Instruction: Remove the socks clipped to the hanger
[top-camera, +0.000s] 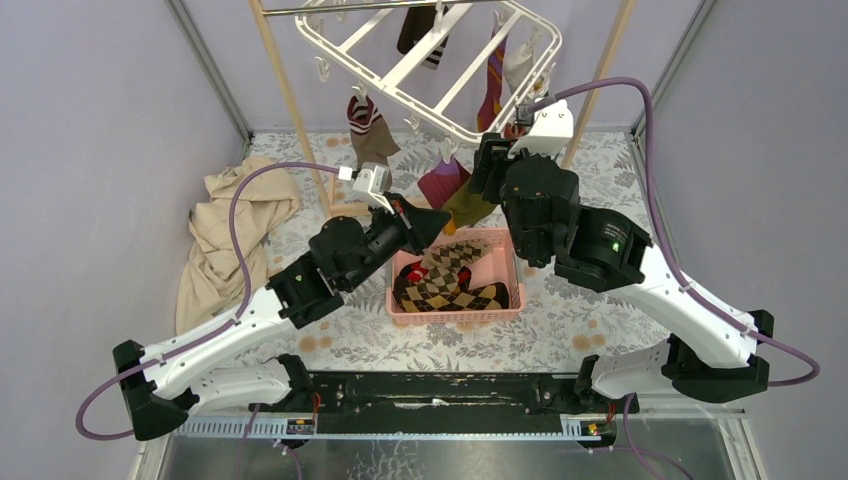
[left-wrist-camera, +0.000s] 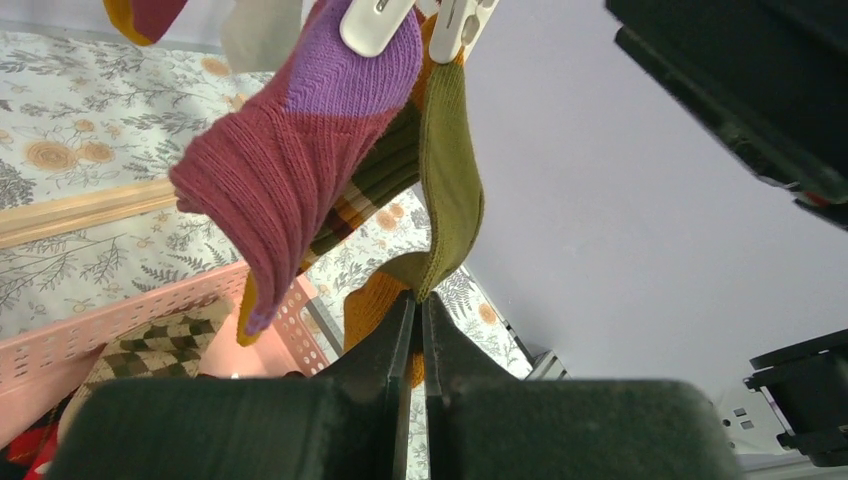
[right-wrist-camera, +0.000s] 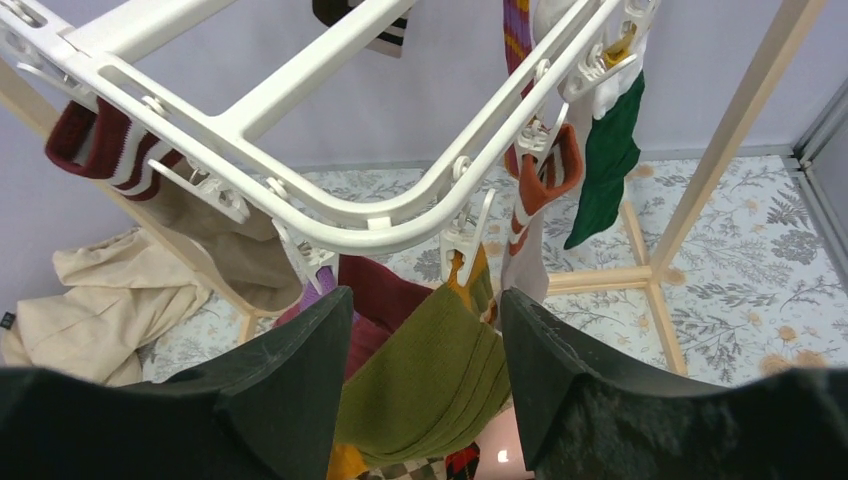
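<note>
An olive sock with orange parts (left-wrist-camera: 452, 170) hangs from a white clip (right-wrist-camera: 463, 247) at the hanger's near corner. Low on that sock, my left gripper is shut on the cloth. My right gripper stands part open below the clip; the olive cloth (right-wrist-camera: 430, 375) shows between and beyond its fingers, and I cannot tell whether they touch it. A maroon and purple sock (left-wrist-camera: 290, 160) hangs just beside. The white hanger (right-wrist-camera: 380, 225) also carries a brown striped sock (top-camera: 370, 130) and several others towards the back.
A pink basket (top-camera: 457, 316) stands below, with argyle socks (top-camera: 440, 285) inside. Beige cloth (top-camera: 230, 230) is heaped at the left. Wooden posts (top-camera: 285, 90) flank the hanger.
</note>
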